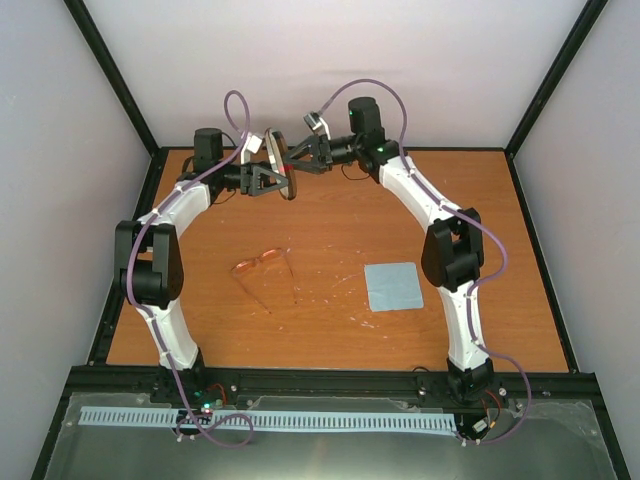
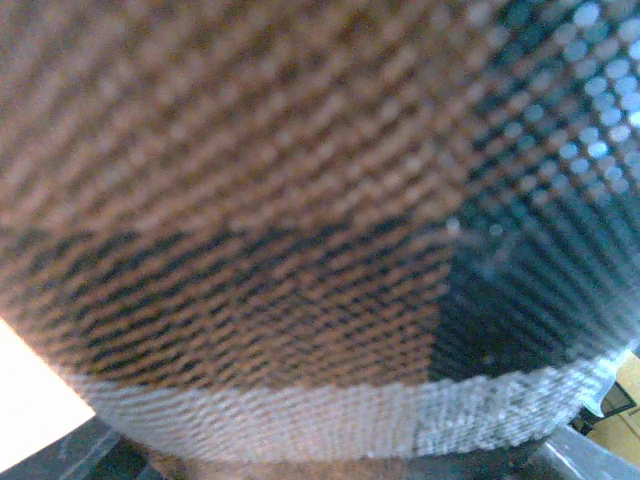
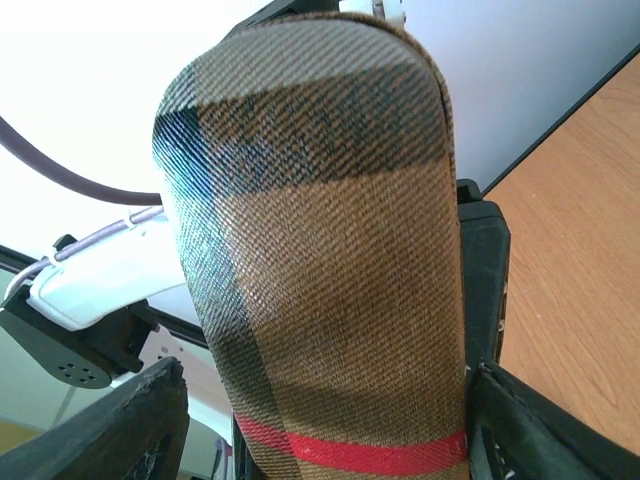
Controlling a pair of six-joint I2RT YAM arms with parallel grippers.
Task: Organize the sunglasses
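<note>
A plaid sunglasses case [image 3: 320,250], brown and dark with a red stripe, is held upright between the arms at the back left. My left gripper [image 1: 270,178] is shut on it; the case's cloth fills the left wrist view. My right gripper [image 1: 303,158] is at the case's other side, part open, its fingers on either side of the lower part in the right wrist view; whether they grip it is unclear. Orange sunglasses [image 1: 260,262] lie with arms spread on the table below. A light blue cloth [image 1: 393,286] lies to their right.
The wooden table [image 1: 500,330] is otherwise mostly clear, bounded by dark frame edges and white walls. Purple cables loop over both arms.
</note>
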